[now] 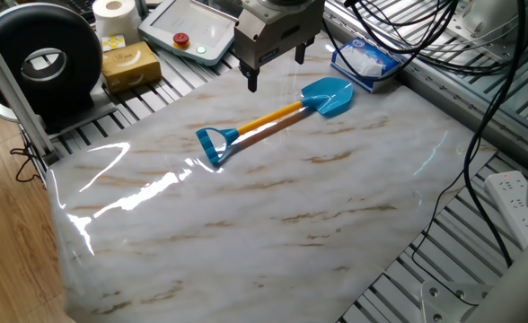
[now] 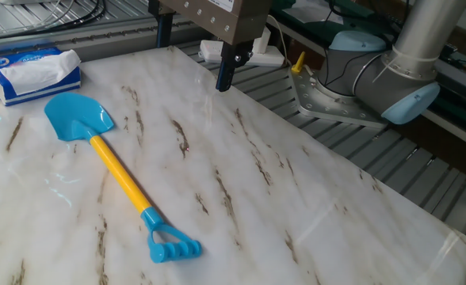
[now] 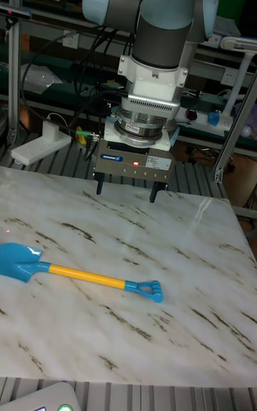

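Note:
A toy shovel with a blue blade, a yellow shaft (image 1: 270, 117) and a blue handle lies flat on the marbled sheet (image 1: 237, 233). In the second exterior view the shovel (image 2: 122, 174) runs from blade at upper left to handle at lower right. My gripper (image 1: 277, 74) hangs above the sheet with its two dark fingers spread wide apart. Nothing sits between them in the third exterior view, where the gripper (image 3: 126, 192) is over the sheet's far part and the shovel (image 3: 87, 276) lies apart from it, nearer the camera.
A blue tissue pack (image 1: 365, 65) lies close to the shovel's blade. Along the edge stand a yellow box (image 1: 131, 67), a teach pendant (image 1: 189, 29) and a black spool (image 1: 38, 63). A white power strip (image 1: 513, 206) lies beyond the sheet. Most of the sheet is bare.

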